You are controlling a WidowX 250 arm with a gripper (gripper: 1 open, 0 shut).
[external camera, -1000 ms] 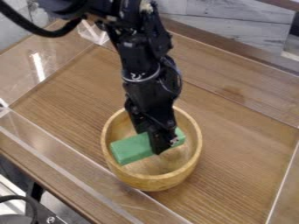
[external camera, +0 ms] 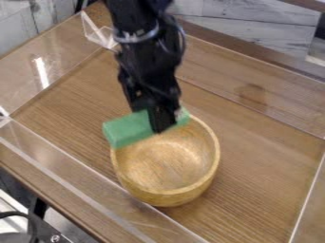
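Observation:
My black gripper hangs from the top center, shut on a green block, which is tilted and held just above the upper-left part of a round wooden bowl. The bowl's inside is empty where it shows. The fingertips are partly hidden by the block and motion.
The wooden tabletop is clear to the right and left of the bowl. A clear plastic object lies at the back left, near the white wall.
The gripper has risen, lifting the green block from inside the bowl to above its upper-left rim.

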